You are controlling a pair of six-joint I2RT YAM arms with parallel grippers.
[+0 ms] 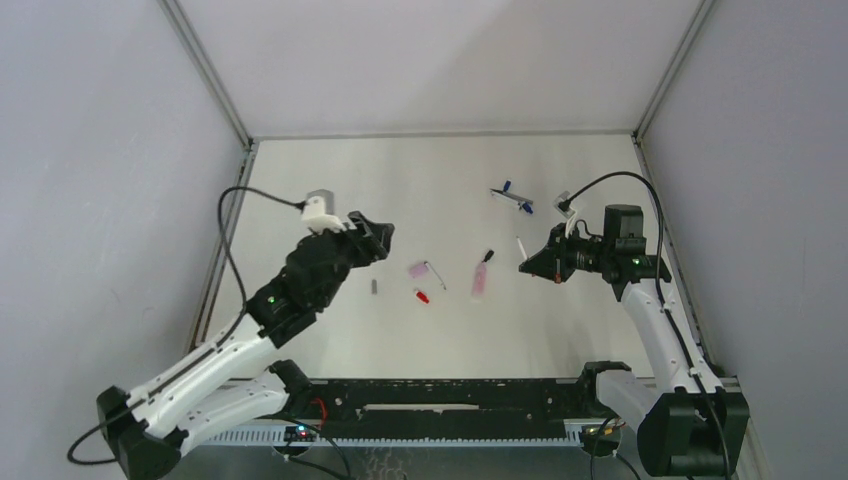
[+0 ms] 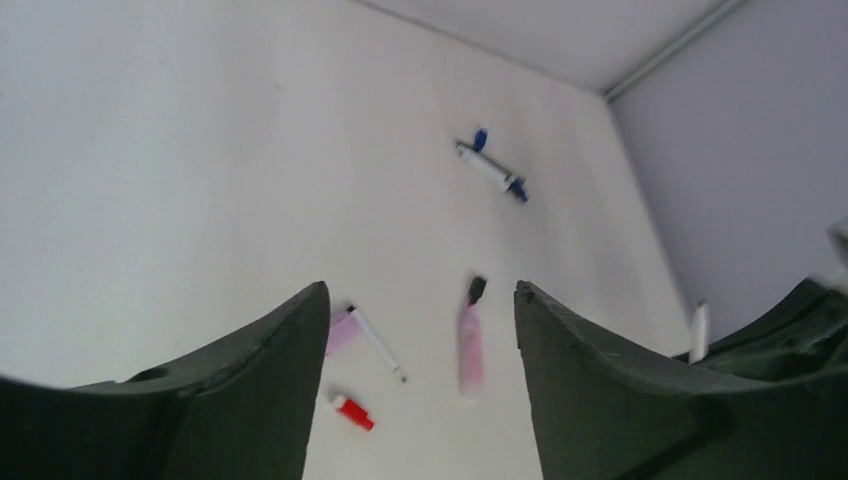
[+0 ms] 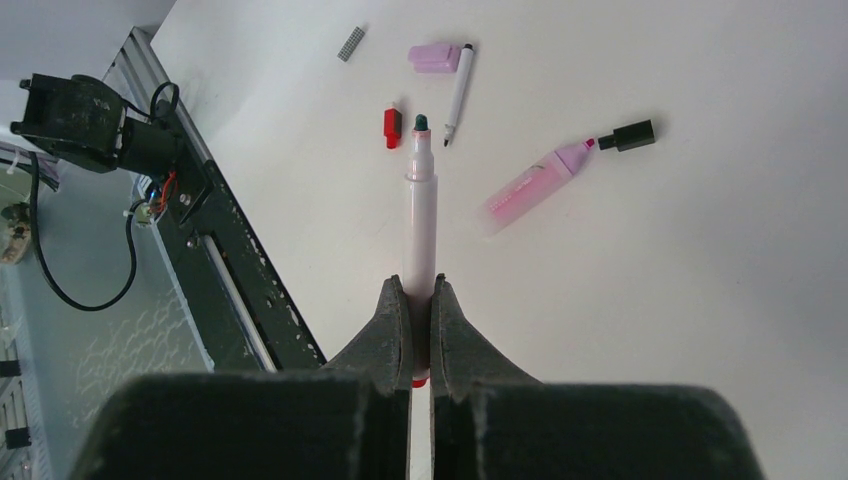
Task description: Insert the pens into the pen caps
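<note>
My left gripper is raised over the left-middle table, fingers apart with nothing between them. My right gripper is shut on an upright white marker (image 3: 420,220) with a dark tip. On the table lie a pink marker (image 3: 530,185) beside a black cap (image 3: 630,136), a thin white pen (image 3: 459,90) beside a pink cap (image 3: 432,58), a red cap (image 3: 392,125) and a small grey piece (image 3: 351,43). A white marker (image 1: 505,199) and blue caps (image 1: 526,207) lie at the back right, with a grey pen.
The table (image 1: 350,180) has free room at the back left and front. Walls stand at both sides and back, with a dark rail (image 1: 420,395) along the front edge.
</note>
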